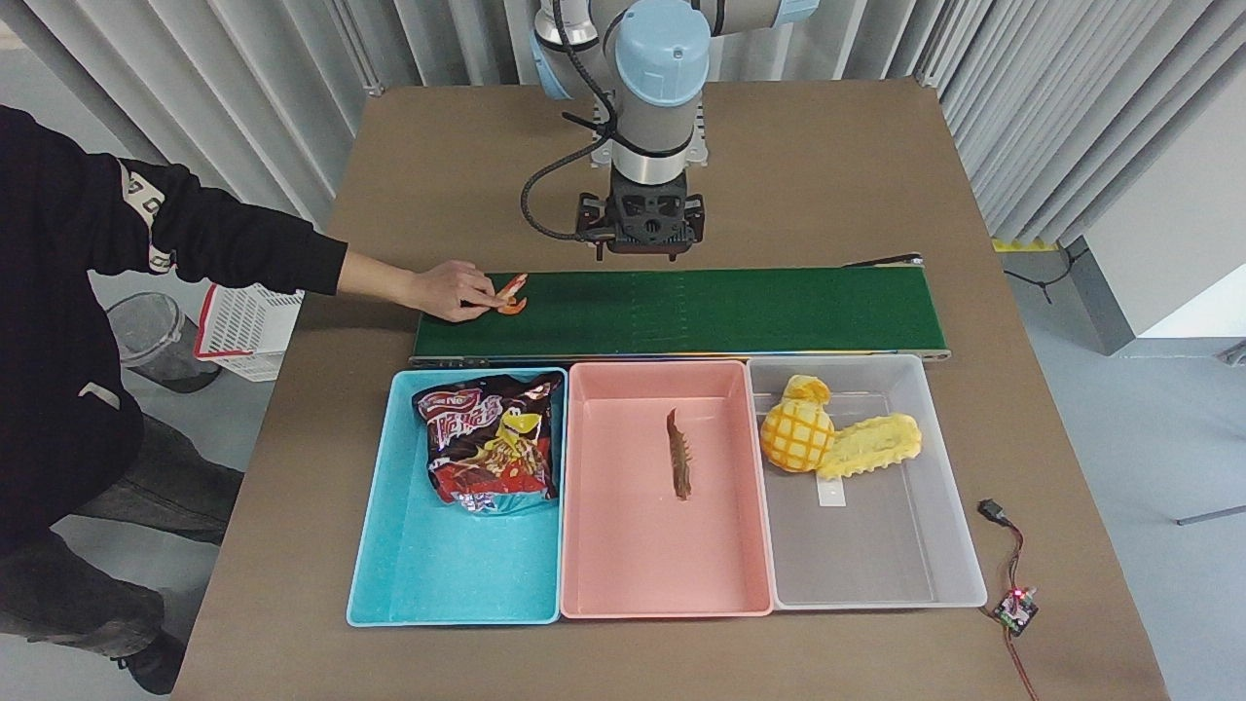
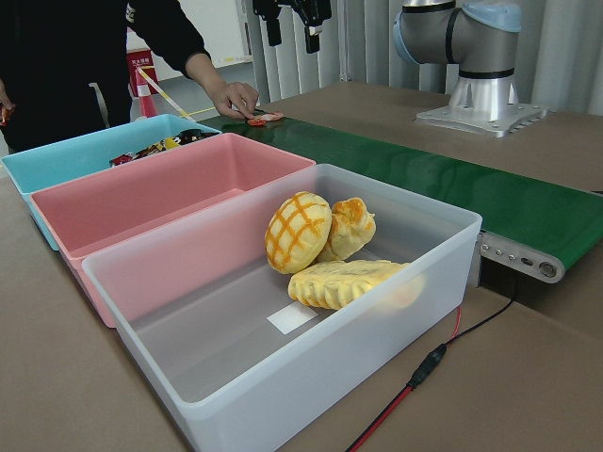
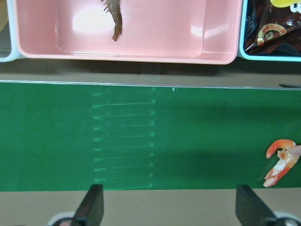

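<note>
A cooked orange shrimp [image 3: 281, 165] lies on the green conveyor belt [image 1: 701, 310] at its left end in the front view, a person's hand [image 1: 456, 292] touching it. My gripper hangs above the belt, open, with nothing between its fingers. The pink tray [image 1: 666, 549] holds a brown shrimp [image 1: 679, 456]. The blue tray [image 1: 444, 584] holds a dark snack bag [image 1: 491, 438]. The translucent tray [image 1: 876, 561] holds several soft yellow bread-like pieces [image 1: 800, 432].
The three trays stand side by side along the belt. A person stands at the table's left. A small circuit board [image 1: 1013, 611] with cables lies right of the trays. The table behind the belt is clear around the arm's base.
</note>
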